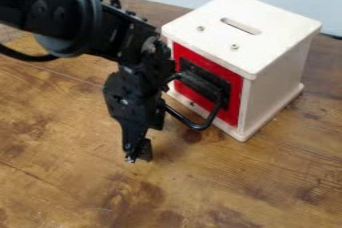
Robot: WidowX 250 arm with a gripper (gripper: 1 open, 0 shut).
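A black robot gripper (138,148) hangs low over the wooden table, left of a white wooden box (273,62). Its fingertips point down; whether they are apart or together is hard to make out. The box has a slot and screws on top and a red front panel (191,96) with a black mechanism and a black looped handle (199,122) sticking out toward the gripper. The wrist partly covers the left of the panel.
The wooden table (80,182) is bare in the foreground and to the left. A pale wall stands behind the box. A black cable loops around the arm at upper left.
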